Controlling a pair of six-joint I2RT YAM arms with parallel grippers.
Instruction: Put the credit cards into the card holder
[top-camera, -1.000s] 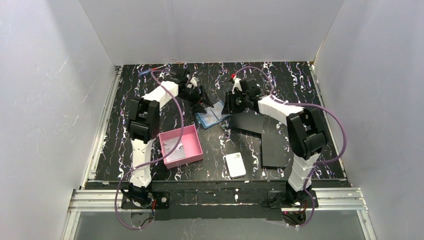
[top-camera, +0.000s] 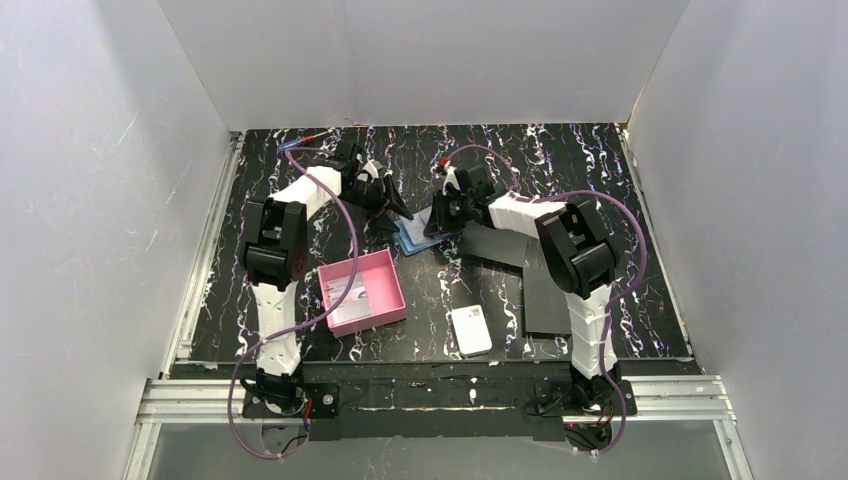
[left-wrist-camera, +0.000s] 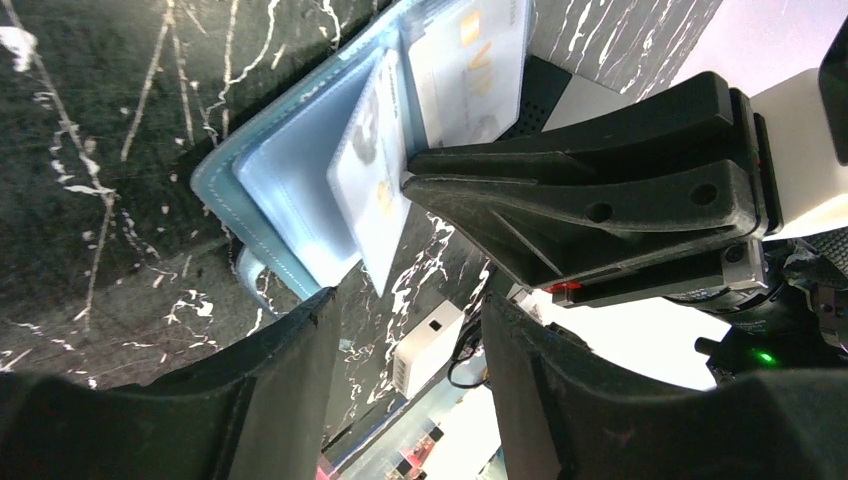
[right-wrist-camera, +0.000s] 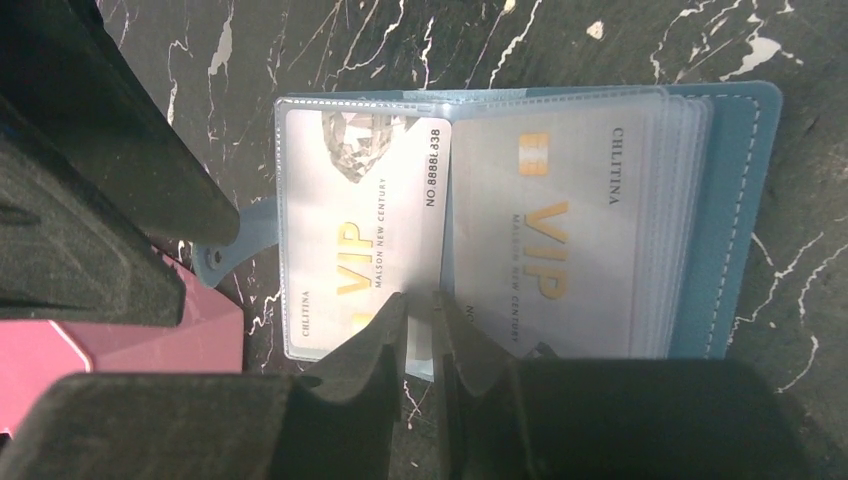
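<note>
The blue card holder (top-camera: 410, 246) lies spread open on the dark marbled table, between both grippers. In the right wrist view, a VIP card (right-wrist-camera: 315, 225) shows in the clear sleeve on the left side, and another card (right-wrist-camera: 590, 240) lies under stacked sleeves on the right. One clear leaf (left-wrist-camera: 372, 170) stands raised in the left wrist view, its edge by the right gripper's tips. My left gripper is open at the holder's left side, nothing between its fingers. Above the holder, my right gripper is open by a narrow gap over the sleeves.
A pink box (top-camera: 388, 318) with a pale card (top-camera: 348, 297) inside stands in front of the left arm. Near the front edge lies a white box (top-camera: 471, 331). Dark flat panels (top-camera: 546, 300) lie on the right. Behind the holder the table is clear.
My right gripper has moved left and slightly forward, further over the holder. The left gripper has shifted a little left. The holder has stayed about where it was.
</note>
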